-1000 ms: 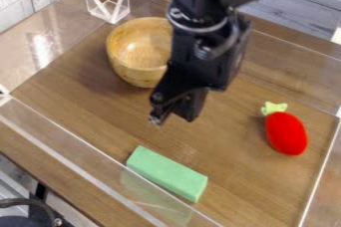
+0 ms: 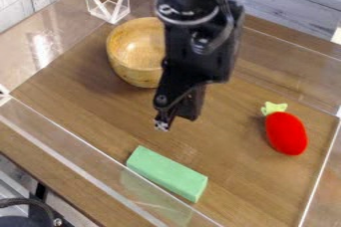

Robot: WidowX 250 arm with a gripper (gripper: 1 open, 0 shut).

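Note:
The dark robot gripper hangs over the middle of the table, its small tip pointing down, with nothing visible between its fingers; it appears shut. A green block lies on the wood below it, toward the front. A red vegetable-like toy with a pale green top lies at the right. A wooden bowl stands behind the gripper at the left, partly hidden by the arm.
The wooden table has clear room at the left and between the objects. A clear V-shaped plastic piece stands at the back left. Clear panels edge the table.
The arm and gripper have shifted slightly, with the tip now a little right of and lower than where it was about a second ago. The objects have not moved.

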